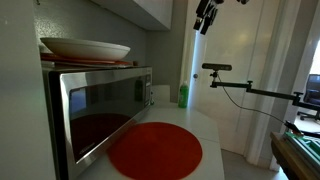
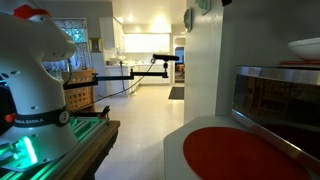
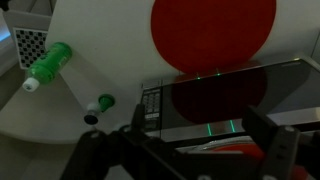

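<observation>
My gripper [image 1: 201, 26] hangs high above the counter, near the top edge of exterior view 1. In the wrist view its dark fingers [image 3: 258, 124] stand well apart along the bottom, with nothing held between them. A round red mat [image 1: 155, 150] lies flat on the white counter in front of a silver microwave [image 1: 62, 118]. The microwave's door is closed, and its dark glass reflects the mat. On top of the microwave sits a wide white bowl [image 1: 85, 48] above a reddish plate-like thing. The wrist view shows the red mat [image 3: 213, 30] ahead of the fingers.
A green bottle [image 3: 48, 64] stands at the counter's far end, with a smaller green-and-white container [image 3: 104, 103] nearer the microwave. Cabinets [image 1: 125, 12] overhang the microwave. The white counter [image 3: 110, 40] is clear around the mat.
</observation>
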